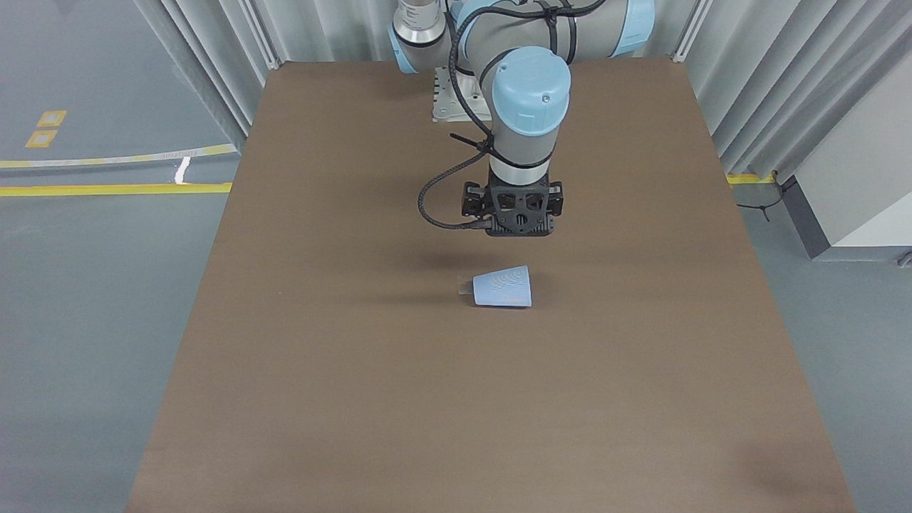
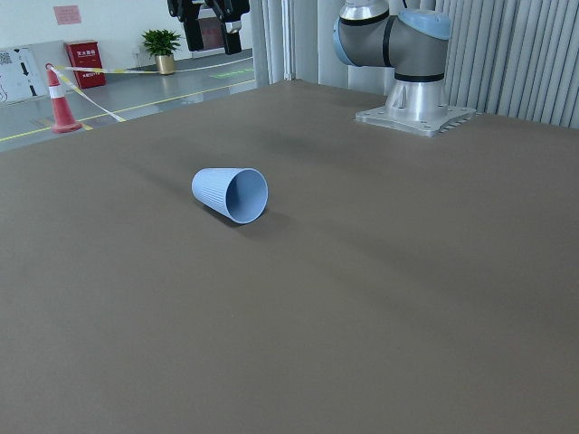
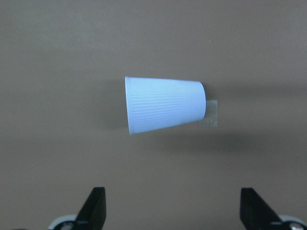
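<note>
A light blue ribbed cup [image 1: 501, 286] lies on its side on the brown table, its open mouth facing the left camera, where the cup [image 2: 213, 192] shows its hollow inside. In the wrist view the cup [image 3: 163, 103] is centred below the camera, with a small clear strip [image 3: 211, 116] at its narrow end. My gripper is open, its two fingers wide apart with nothing between them. It hangs above the table, behind the cup as the front view shows.
The table [image 1: 487, 402] is otherwise bare, with free room all round the cup. The robot's base plate [image 2: 380, 117] stands at the back edge, in front of pale curtains. A cone and a plant stand on the floor beyond the table.
</note>
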